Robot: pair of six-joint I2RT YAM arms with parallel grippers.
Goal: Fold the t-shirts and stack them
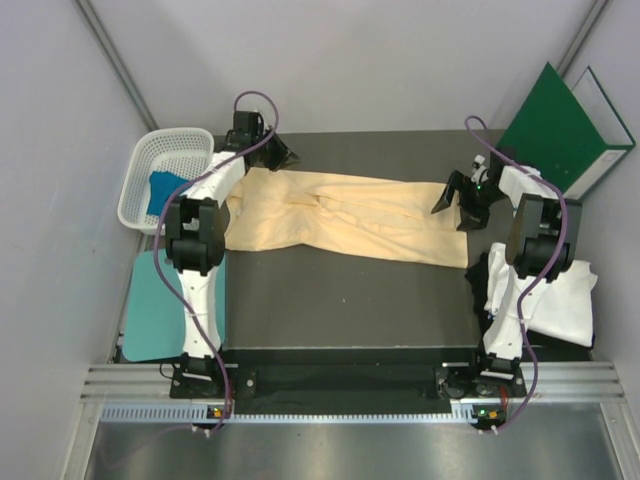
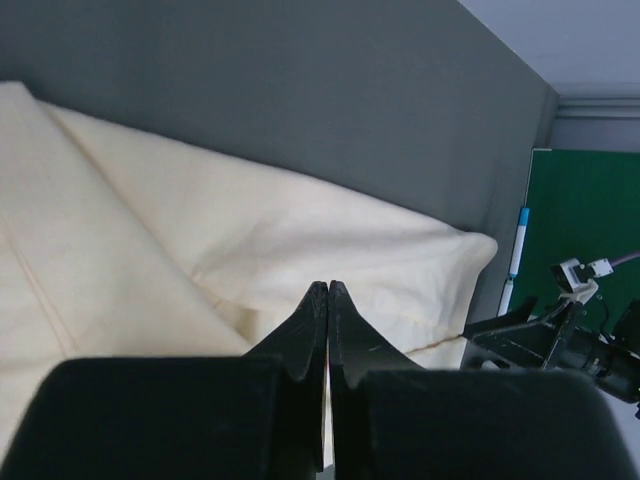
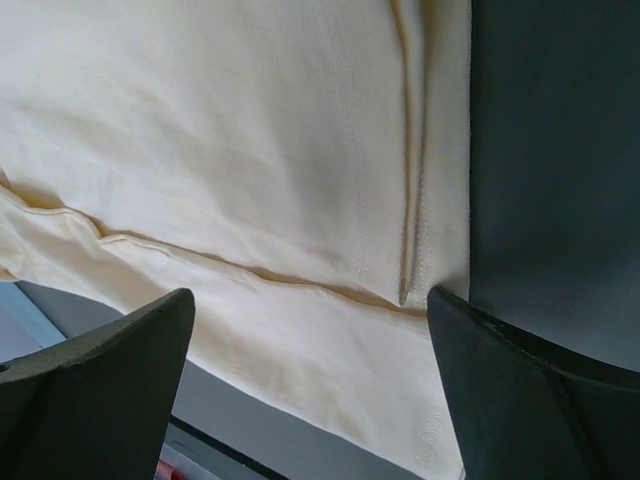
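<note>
The cream T-shirt (image 1: 370,215) lies stretched across the dark table, folded lengthwise, with creases near its left part. At its back left edge my left gripper (image 1: 290,159) is shut; in the left wrist view its fingertips (image 2: 338,300) meet with no cloth between them, and the shirt's folded edge is outside them. Over the shirt's right end my right gripper (image 1: 450,210) stands open. Its fingers (image 3: 490,350) are spread wide in the right wrist view, with a folded corner of cream cloth below and between them, not gripped.
A white basket (image 1: 130,190) holding a blue cloth (image 1: 163,190) stands at the left, above a teal board (image 1: 150,310). White cloth (image 1: 560,305) lies at the right, and a green binder (image 1: 550,125) stands at the back right. Bare table (image 1: 350,310) stretches in front of the shirt.
</note>
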